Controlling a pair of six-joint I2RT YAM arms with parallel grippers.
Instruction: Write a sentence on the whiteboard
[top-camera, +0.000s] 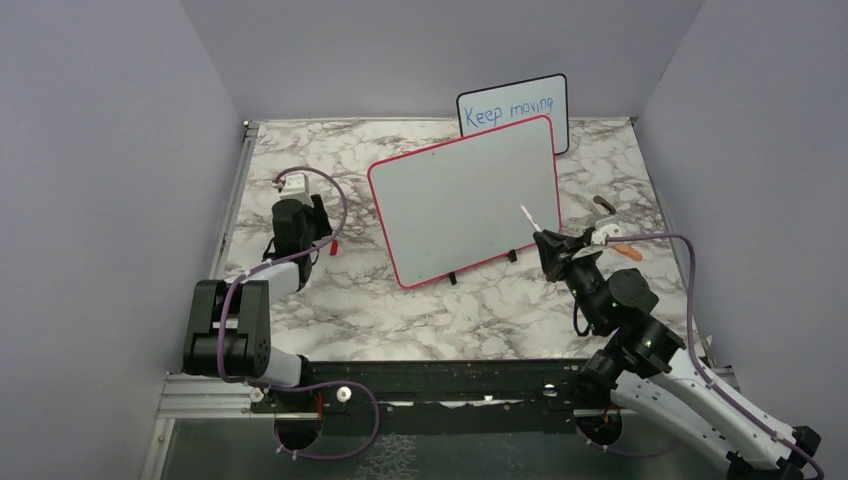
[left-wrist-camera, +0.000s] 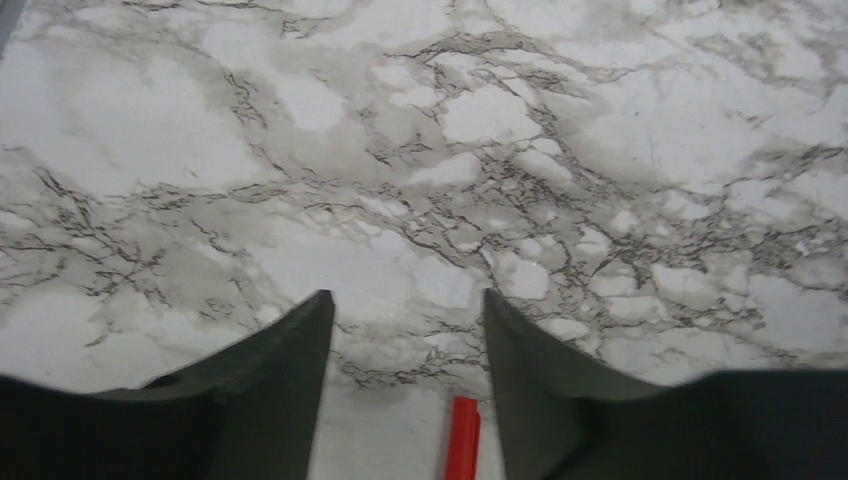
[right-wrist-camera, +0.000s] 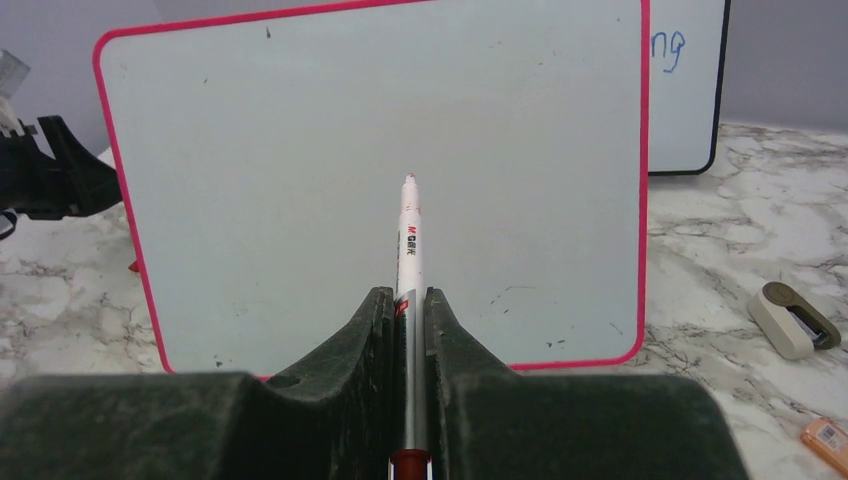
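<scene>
The red-framed whiteboard (top-camera: 460, 200) leans upright in the middle, bare but for a few small dark specks. My right gripper is shut on a white marker (right-wrist-camera: 409, 235), whose tip points up at the board's face. Whether tip and board touch, I cannot tell. On the left, my left gripper has its fingers apart over the marble table, nothing between them. A small red cap-like piece (left-wrist-camera: 462, 440) lies on the table, at the bottom of the left wrist view near the right finger.
Behind stands a second, black-framed board (top-camera: 512, 105) reading "Keep moving" in blue. To the right lie an eraser-like object (right-wrist-camera: 795, 320) and an orange item (right-wrist-camera: 828, 440). Small black feet (top-camera: 452, 278) hold the front board. The table in front of it is clear.
</scene>
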